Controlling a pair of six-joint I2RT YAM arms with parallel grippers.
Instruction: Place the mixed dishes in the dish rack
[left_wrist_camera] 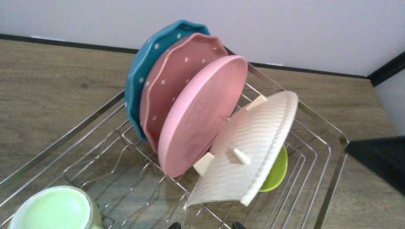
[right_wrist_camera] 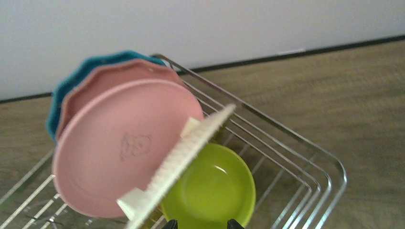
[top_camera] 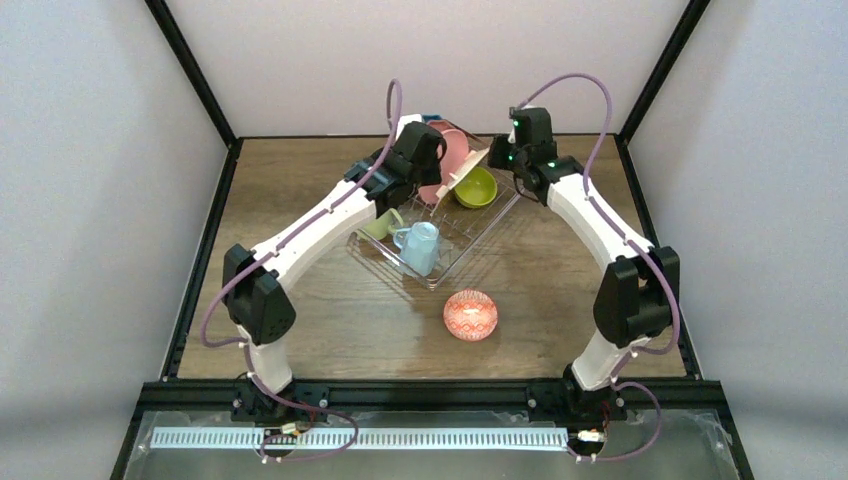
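A wire dish rack holds a blue scalloped plate, a pink dotted plate and a smooth pink plate upright at its back. Beside them a cream ribbed plate leans tilted, partly over a green bowl. In the front part sit a light blue mug and a pale green cup. My left gripper is open, its fingertips apart in front of the cream plate. To the right of that plate, my right gripper also stands open, with nothing held between its fingertips.
An orange patterned bowl stands on the wooden table in front of the rack. Both sides of the table are clear. The back wall rises close behind the rack.
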